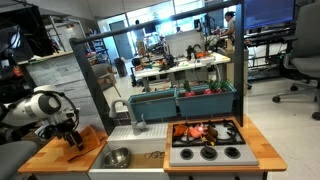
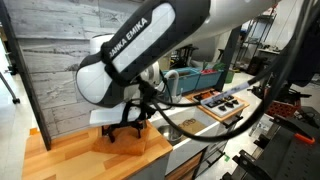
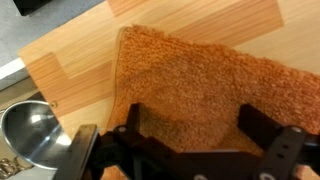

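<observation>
An orange towel (image 3: pixel 200 85) lies rumpled on the wooden counter and fills much of the wrist view. The same towel (image 2: pixel 122 148) shows under the arm in exterior view 2, partly covered by the gripper. My gripper is open, its two dark fingers (image 3: pixel 128 140) set wide apart above the cloth. In exterior view 1 the gripper (image 1: pixel 75 140) points down over the towel (image 1: pixel 92 140) at the left counter. Whether the fingertips touch the cloth I cannot tell.
A metal bowl (image 3: pixel 35 135) stands in the sink area just right of the wooden counter. Farther right are a faucet (image 1: pixel 138 122) and a stove (image 1: pixel 208 143) with colourful items on it. A panelled wall (image 2: pixel 85 80) rises behind the counter. Bare wood surrounds the towel.
</observation>
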